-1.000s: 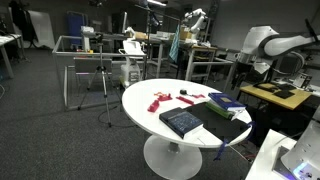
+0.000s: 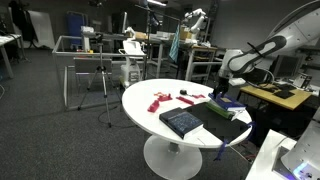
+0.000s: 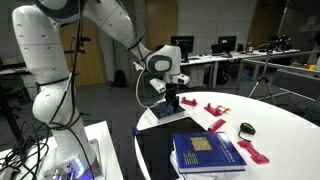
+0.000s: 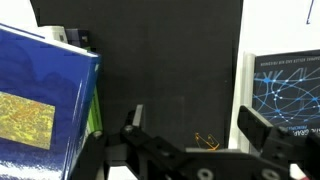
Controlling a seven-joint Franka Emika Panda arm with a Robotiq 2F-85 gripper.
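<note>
My gripper hangs over the table with its fingers apart and nothing between them. In the wrist view a blue book (image 4: 72,95) with a yellow picture is at the left, and a dark book (image 4: 288,85) with line drawings at the right. Bare black mat (image 4: 165,60) fills the space between. Exterior view 2 has the blue book (image 3: 207,152) lying in front of the arm, raised on other items. The dark book (image 3: 165,113) lies farther back, near the gripper (image 3: 171,102). Green edges (image 2: 215,108) show beside the blue book in exterior view 1.
Red objects (image 3: 253,152) lie along the white table's (image 2: 143,115) far side. A small black and yellow item (image 3: 246,131) sits among them. Open white tabletop surrounds the black mat. A blue object (image 2: 222,148) hangs at the table's near edge.
The arm has swung left and lowered, bringing the gripper from beyond the table's right side to over the books. The books have not visibly moved.
</note>
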